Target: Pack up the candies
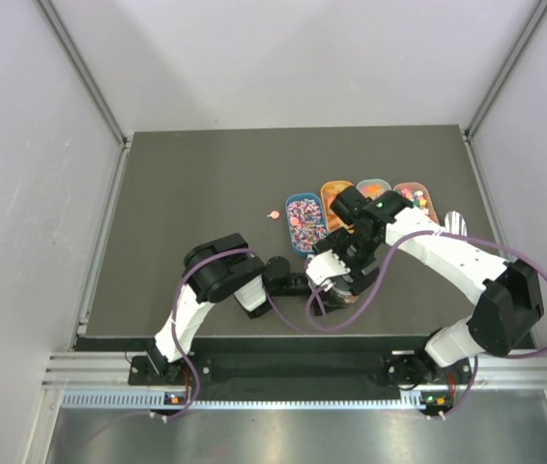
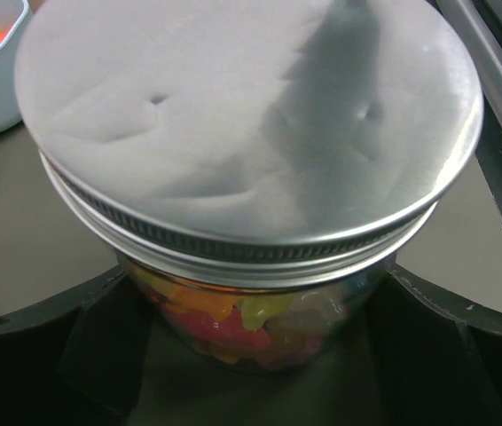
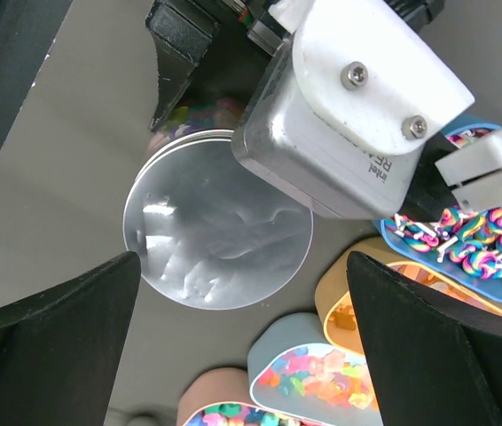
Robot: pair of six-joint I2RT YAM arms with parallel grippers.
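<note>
A glass jar (image 2: 233, 328) of colourful candies has its silver lid (image 2: 251, 124) on, filling most of the left wrist view. My left gripper is open around the jar's body, one finger on either side; contact is unclear. From the right wrist view, the lid (image 3: 220, 235) shows from above, its upper right edge covered by the left gripper's housing (image 3: 331, 133). Above that lid, my right gripper stands open, its fingers (image 3: 56, 337) apart with nothing gripped. In the top view the right arm hides most of the jar.
Behind the jar stand a blue bin (image 1: 306, 224) of swirl lollipops, an orange bin (image 1: 331, 192), a pale bin (image 3: 273, 342) of gummies and a pink bin (image 1: 418, 189). One loose pink candy (image 1: 273, 215) lies left of them. The table's left side is clear.
</note>
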